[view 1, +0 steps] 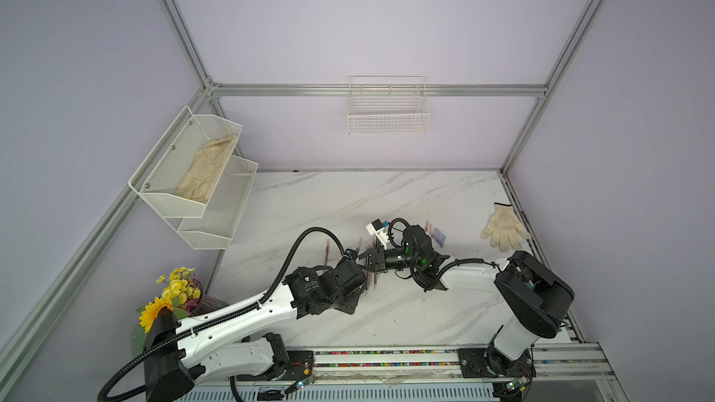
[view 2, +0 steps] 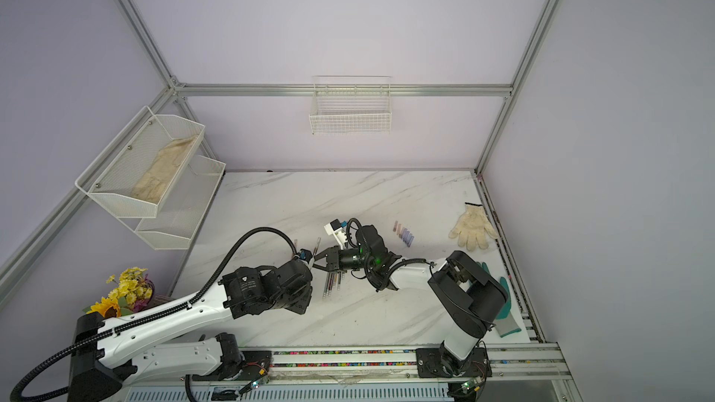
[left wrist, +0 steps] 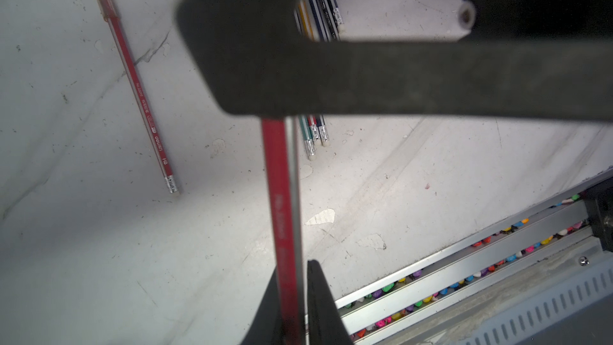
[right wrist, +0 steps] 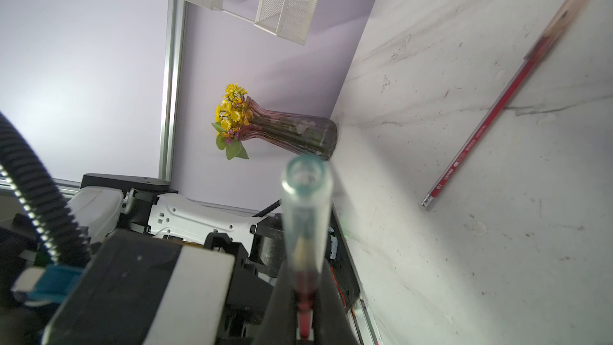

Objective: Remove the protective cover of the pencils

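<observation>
A red pencil (left wrist: 284, 210) runs between my two grippers near the table's centre. My left gripper has that pencil between its fingers; how firmly is unclear. My right gripper is shut round its capped end, where a clear cover (right wrist: 305, 210) shows over the tip; the two grippers overlap in the top views. Another capped red pencil (right wrist: 479, 134) lies apart on the table. A bundle of pencils (left wrist: 314, 134) lies beneath the grippers, partly hidden.
Loose caps (view 1: 435, 234) lie right of centre. A glove (view 1: 505, 227) is at the right edge, a flower vase (right wrist: 293, 131) at the left, wire baskets (view 1: 193, 208) on the left wall. The back of the table is clear.
</observation>
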